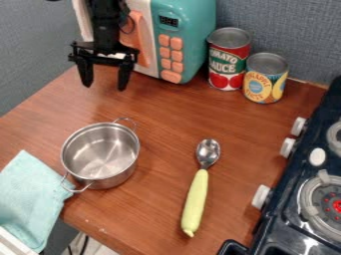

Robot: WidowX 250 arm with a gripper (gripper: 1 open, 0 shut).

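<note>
My black gripper (104,78) hangs above the back left of the wooden table, in front of the toy microwave (182,35), its two fingers apart with nothing between them. A steel pot (100,154) sits at the middle left. A spoon with a pale yellow handle (196,199) lies to the right of it.
Two cans, a red one (228,62) and a yellow one (264,80), stand at the back. A black stove (293,209) borders the right. A light blue towel (30,199) lies at the front left. The table's middle is clear.
</note>
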